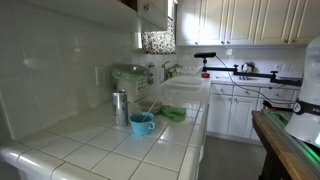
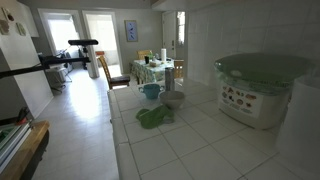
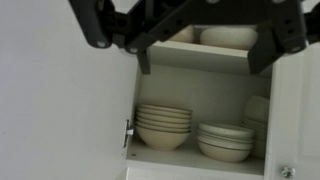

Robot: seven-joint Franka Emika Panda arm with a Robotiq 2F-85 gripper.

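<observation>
In the wrist view my gripper stands open, its two dark fingers wide apart and nothing visible between them. Below and beyond it is an open white cabinet with a stack of cream bowls [image 3: 164, 126] on the left and another stack of bowls [image 3: 226, 141] to the right. A blue cup [image 1: 142, 124] sits on the tiled counter in exterior view 1, with something stick-like leaning in it. Near it are a metal canister [image 1: 121, 108] and a green cloth [image 1: 173, 113]. The gripper is out of frame in both exterior views.
More dishes sit on the upper cabinet shelf [image 3: 208, 60]. A cabinet door [image 3: 65, 110] fills the left of the wrist view. In exterior view 2, a grey bowl [image 2: 174, 100] is beside the cup and a large white container [image 2: 250, 102] stands against the wall. The front counter tiles are clear.
</observation>
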